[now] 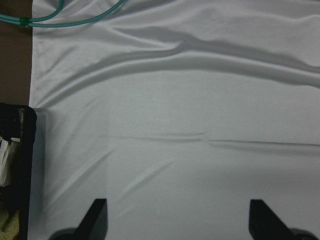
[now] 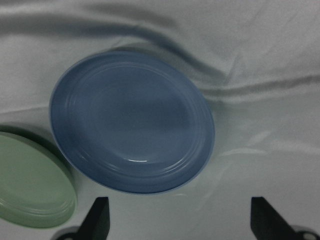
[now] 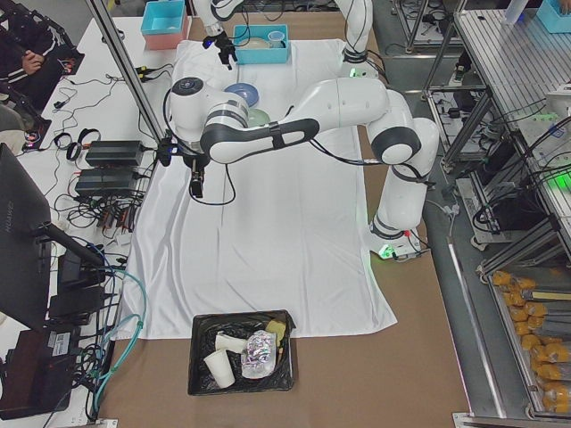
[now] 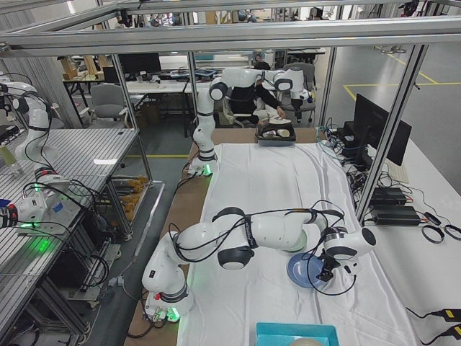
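A blue plate (image 2: 131, 120) and a green plate (image 2: 31, 180) lie on the white cloth (image 3: 259, 250); my right gripper hangs above them, open and empty. My left gripper is open over bare cloth. A dark lined bin (image 3: 285, 374) holds white cups (image 3: 219, 369), a foil bundle (image 3: 260, 355) and yellow pieces; its edge shows at the left of the left wrist view.
A turquoise box (image 3: 263, 55) with a tan item and a cup sits at the far end of the table. Teal cables (image 1: 75, 21) and monitor gear line one side. The middle of the cloth is clear.
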